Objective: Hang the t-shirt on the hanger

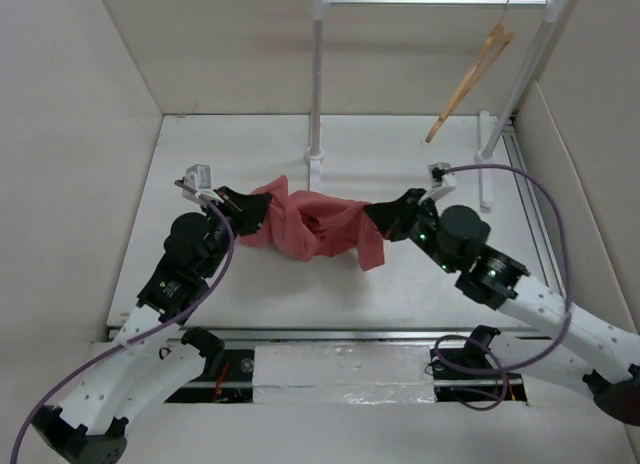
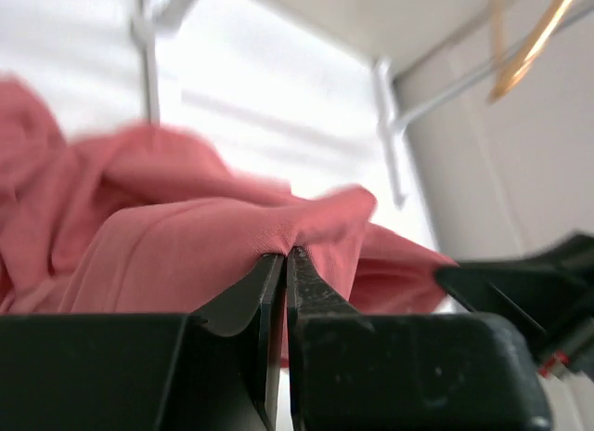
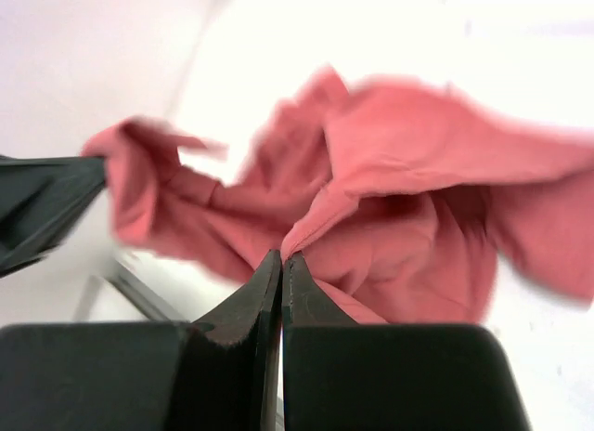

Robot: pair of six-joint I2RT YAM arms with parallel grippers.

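The red t shirt (image 1: 312,224) is stretched between my two grippers over the white table, bunched and folded. My left gripper (image 1: 258,206) is shut on one part of it; in the left wrist view a fold rises from between its fingertips. My right gripper (image 1: 376,218) is shut on another part, cloth gathered at its tips in the right wrist view. The wooden hanger (image 1: 470,74) hangs from the rail at the upper right, clear of the cloth.
A white rail (image 1: 430,0) on two posts stands at the back. The table (image 1: 210,154) is clear at back left and along the front. Walls enclose both sides.
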